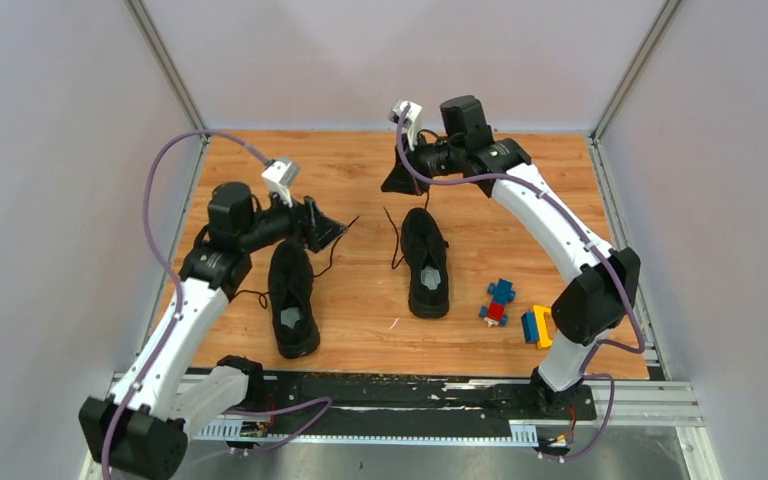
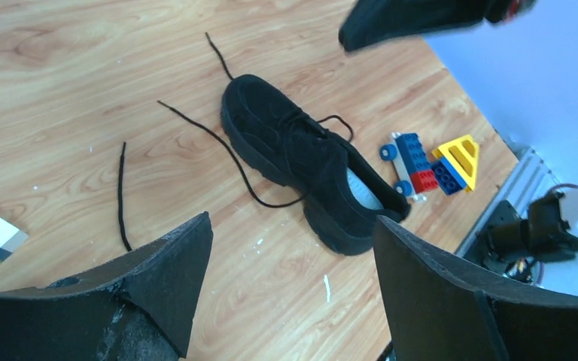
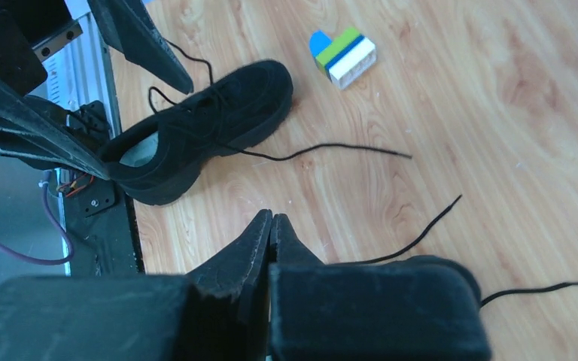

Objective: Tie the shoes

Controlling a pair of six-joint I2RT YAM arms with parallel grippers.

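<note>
Two black shoes rest on the wooden table, the left shoe (image 1: 293,300) and the right shoe (image 1: 425,263), toes pointing to the back. Their laces lie loose; one lace of the left shoe (image 3: 316,148) and one of the right shoe (image 2: 226,147) stretch into the gap between them. Over the table, up and right of the left shoe, my left gripper hangs open with nothing between its fingers. Beyond the right shoe's toe is my right gripper, shut, its tips together and nothing visible between them.
At the front right lie a red and blue toy (image 1: 498,302) and a yellow and blue block piece (image 1: 537,326). A white, blue and green block (image 3: 344,56) sits beyond the left shoe's toe. Bare table lies between the shoes.
</note>
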